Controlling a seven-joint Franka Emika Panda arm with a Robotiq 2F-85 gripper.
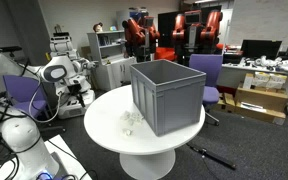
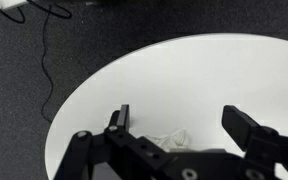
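Note:
My gripper stands open in the wrist view, its two black fingers wide apart with bare white tabletop between their tips. A pale, crumpled-looking item (image 2: 170,140) lies on the round white table (image 2: 184,65), partly hidden behind the gripper body. In the exterior view, small whitish pieces (image 1: 131,120) rest on the table in front of a big grey bin (image 1: 168,98). The arm (image 1: 59,72) reaches in from the left, its end beside the table's left edge. What the pale item is, I cannot tell.
The bin takes up the table's right half; the left part is mostly free. Beyond the table are a purple chair (image 1: 206,70), cardboard boxes (image 1: 261,100) and red-and-black equipment (image 1: 196,35). A dark rod (image 1: 212,155) lies on the floor. Cables (image 2: 44,55) run beside the table.

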